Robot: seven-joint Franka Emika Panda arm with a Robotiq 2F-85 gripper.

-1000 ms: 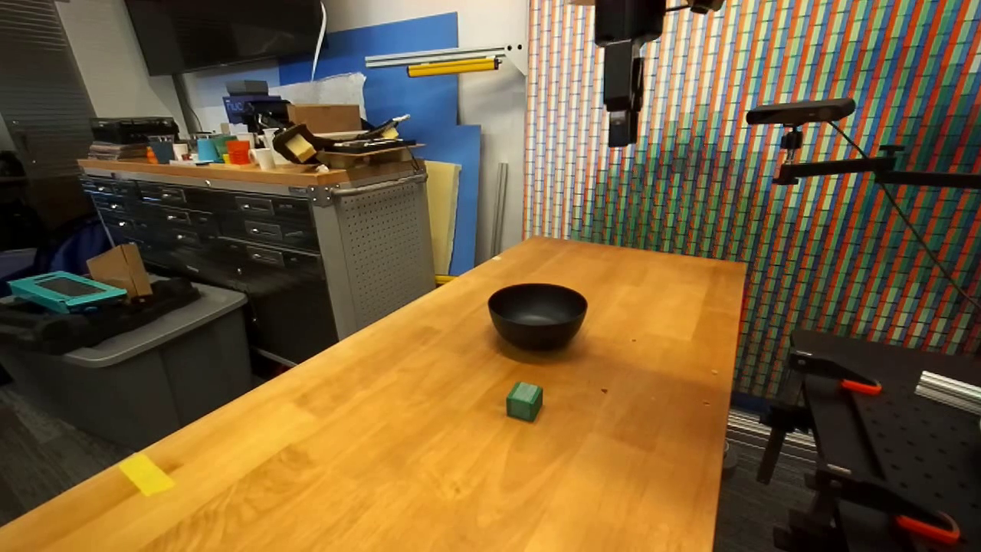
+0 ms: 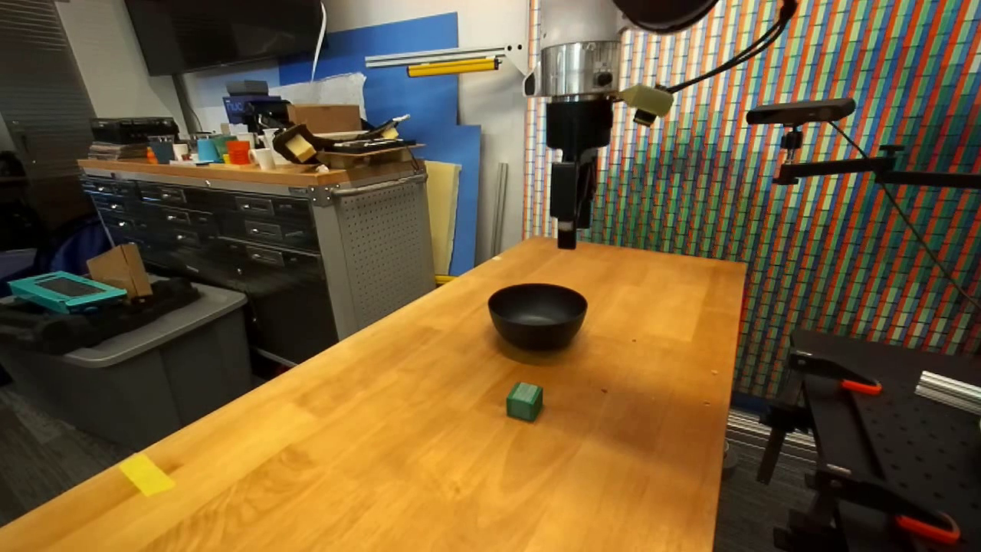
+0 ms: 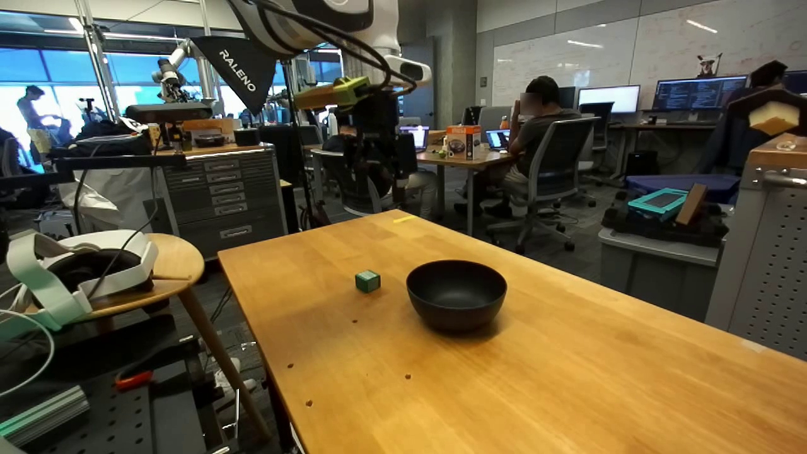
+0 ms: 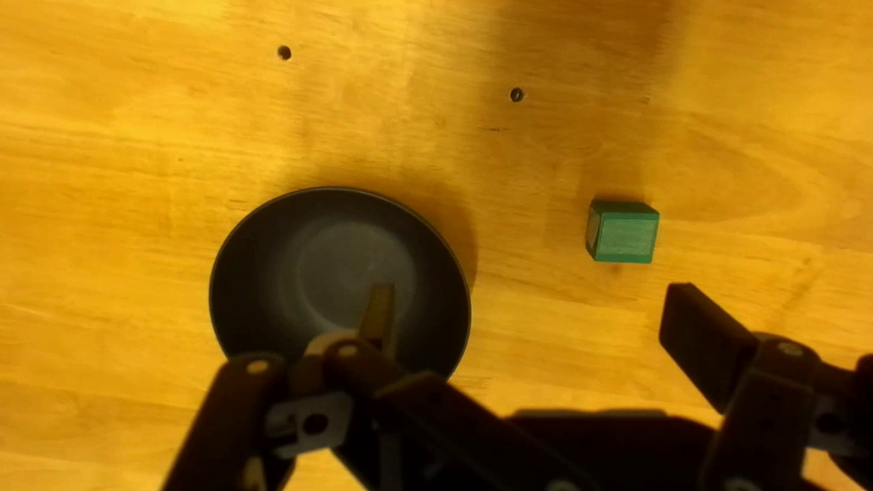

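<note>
A green cube (image 2: 524, 402) lies on the wooden table, beside a round black bowl (image 2: 538, 316). In the wrist view the cube (image 4: 625, 233) is right of the bowl (image 4: 344, 262), apart from it, and the bowl's visible inside looks empty. My gripper is open, its fingers wide apart with nothing between them. Its left finger (image 4: 378, 315) overlaps the bowl in that view and hides part of the near rim. Exterior view 1 shows the gripper (image 2: 570, 234) hanging well above the table, higher than bowl and cube.
Bare wood surrounds both objects on the table (image 3: 590, 363), which has several small dark holes. Yellow tape (image 2: 147, 474) marks the table's left edge. Past the right edge stands a black bench (image 2: 883, 432) with clamps; a camera on an arm (image 2: 802, 111) is above it.
Within exterior view 1 my gripper has come down a good way and shifted left. The cube and bowl have stayed in place.
</note>
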